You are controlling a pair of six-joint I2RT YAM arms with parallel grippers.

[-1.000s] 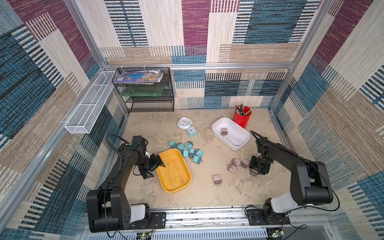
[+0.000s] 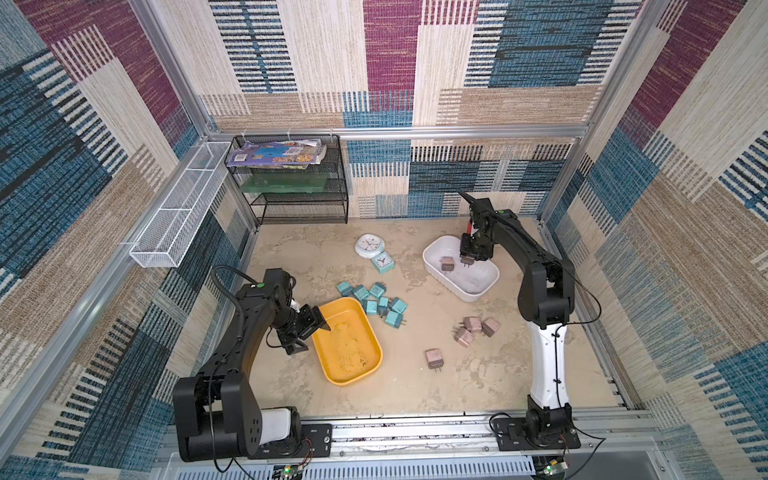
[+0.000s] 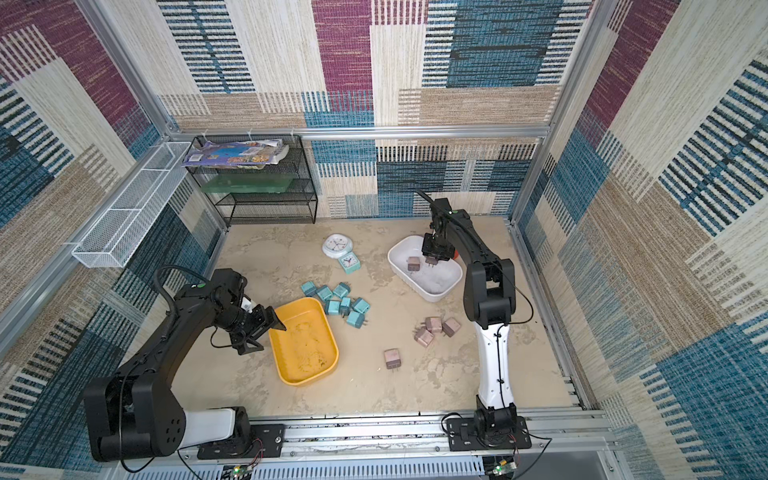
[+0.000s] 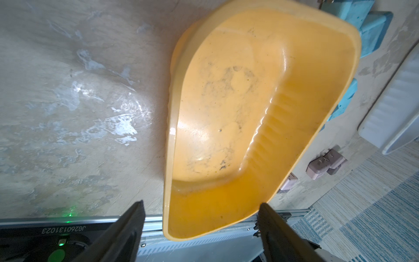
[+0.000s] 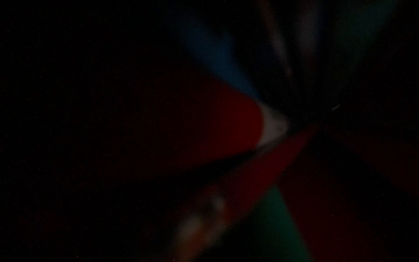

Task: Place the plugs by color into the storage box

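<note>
Over the white box [image 2: 472, 286] at the back right, my right gripper [image 2: 469, 257] is shut on a pink plug [image 2: 466, 261], whose prongs point down. Another pink plug [image 2: 447, 263] lies inside that box. Several pink plugs [image 2: 473, 324] sit on the table in front of it, with one pink plug [image 2: 433, 357] apart from them. Teal plugs [image 2: 377, 289] are grouped behind the yellow box [image 2: 349, 376], which is empty. My left gripper stands open at the yellow box's left side, nothing between its fingers. The right wrist view is too dark to show the plug.
A red pen holder [image 3: 456, 253] is mostly hidden behind my right arm, close to the white box. Two clocks [image 2: 369, 245] stand at the back middle, and a black mesh shelf [image 2: 345, 184] at the back left. Bare table lies in the front middle.
My right gripper has lifted a pink plug from the right of the pink group and carried it back and left over the white box. The left arm is almost still.
</note>
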